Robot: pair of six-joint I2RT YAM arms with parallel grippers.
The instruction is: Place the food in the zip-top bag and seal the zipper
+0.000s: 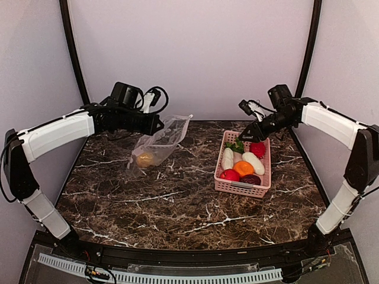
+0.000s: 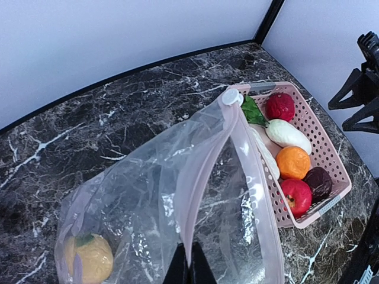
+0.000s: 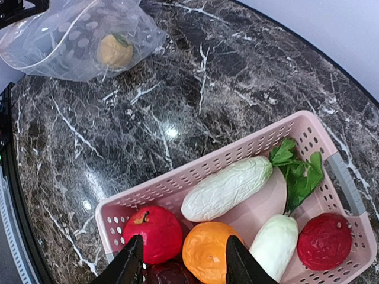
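My left gripper [image 1: 155,125] is shut on the rim of the clear zip top bag [image 2: 148,195], which slants down toward the table with a yellowish round item [image 1: 145,159] inside. My right gripper hangs open over the pink basket [image 1: 243,188], fingers above its food. The basket holds a red apple [image 3: 153,234], an orange [image 3: 210,248], a dark purple item [image 2: 317,183], a red round item [image 3: 324,239], two white long items [image 3: 228,186] and green leaves [image 3: 301,179].
The dark marble table [image 1: 148,213] is clear in front of the bag and between bag and basket. Pale walls stand at the back and sides.
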